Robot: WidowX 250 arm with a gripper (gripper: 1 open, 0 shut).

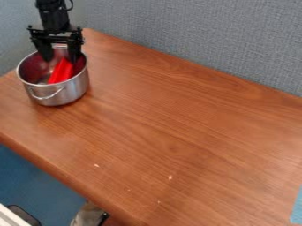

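Observation:
A steel pot (53, 91) with a wire handle sits on the wooden table near the far-left corner. Inside it lies a red object (62, 69), slanted and partly hidden. My black gripper (60, 55) hangs down over the pot, its fingertips at or just inside the rim. The fingers look apart, straddling the upper part of the pot's opening, but whether they touch or hold the red object I cannot tell.
The wooden tabletop (189, 132) is clear to the right and front of the pot. A grey padded wall (200, 40) runs along the back. Beyond the near-left edge lies a blue floor with a few unclear items.

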